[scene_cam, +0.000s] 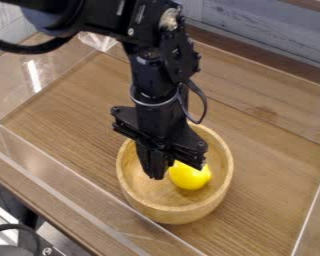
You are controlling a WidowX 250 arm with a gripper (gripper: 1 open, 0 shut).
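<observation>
A round wooden bowl [167, 205] sits near the middle of the wooden table, with a yellow object [190, 174], possibly a lemon, in its right part. The black gripper [159, 163] hangs over the bowl's back left, its fingertips pointing down into it, just left of the yellow object. Its body hides the back of the bowl. Whether the fingers are open or closed, or touch anything, is unclear from this angle.
The wooden table [263, 150] is clear to the right and behind. A clear plastic edge runs along the front left, with black cables at the lower left corner. A pale wall stands at the back.
</observation>
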